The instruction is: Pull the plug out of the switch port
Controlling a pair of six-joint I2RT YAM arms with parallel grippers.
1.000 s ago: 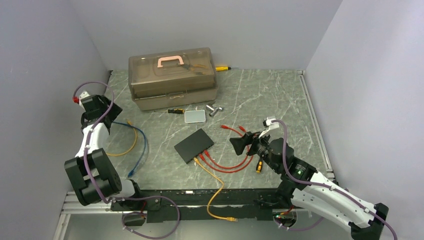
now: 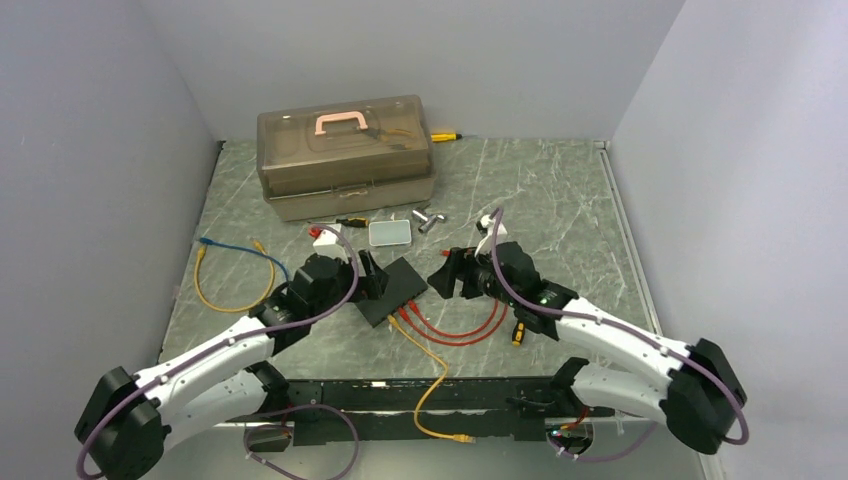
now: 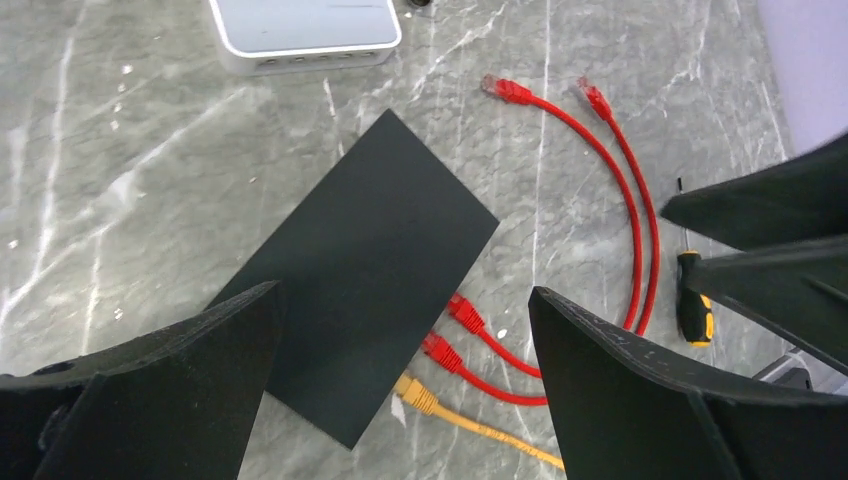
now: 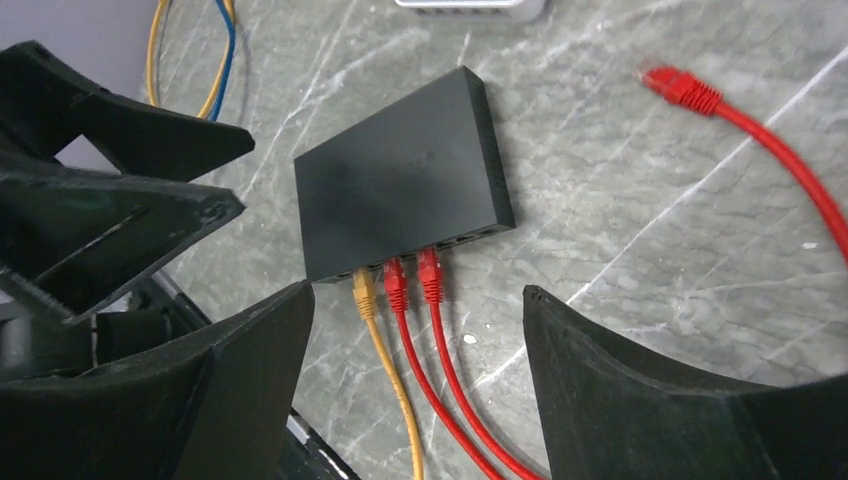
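Note:
A flat black switch (image 2: 404, 283) lies on the marble table between my two grippers. Along its near edge sit a yellow plug (image 4: 364, 294) and two red plugs, the middle red plug (image 4: 396, 287) and the outer red plug (image 4: 430, 276), all seated in ports. Over the switch's left side hovers my left gripper (image 2: 376, 276), open; its fingers (image 3: 640, 390) stand wide apart with nothing held. My right gripper (image 2: 447, 283) is just right of the switch, also open and empty, its fingers (image 4: 230, 380) above the table. Neither gripper touches a plug.
Behind the switch are a small white box (image 2: 390, 233), metal fittings (image 2: 429, 219) and a large toolbox (image 2: 345, 160). A screwdriver (image 2: 518, 333) lies at right, with loose red cable ends (image 3: 508, 91). Blue and yellow cables (image 2: 243, 247) lie at left.
My left arm has swung in from the far left to the switch. My right gripper has moved left, closer to the switch. The switch and its plugs look unmoved.

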